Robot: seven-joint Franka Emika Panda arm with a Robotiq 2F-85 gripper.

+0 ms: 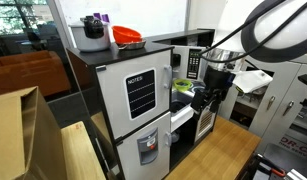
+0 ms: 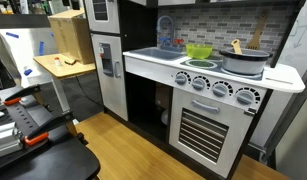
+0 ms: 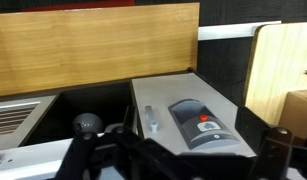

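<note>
My gripper stands open in the wrist view, its dark fingers spread wide and nothing seen between them. Below it is the light grey lower fridge door, with a dark dispenser panel bearing a red spot and a slim handle. In exterior view 1 the gripper hangs in front of the toy kitchen, to the right of the tall fridge. Both fridge doors look closed there. Its fingertips point down beside the sink in that view.
A pot and a red bowl stand on top of the fridge. On the counter are a green basket and a pot. A cardboard box sits on the side table. The wooden floor before the kitchen is clear.
</note>
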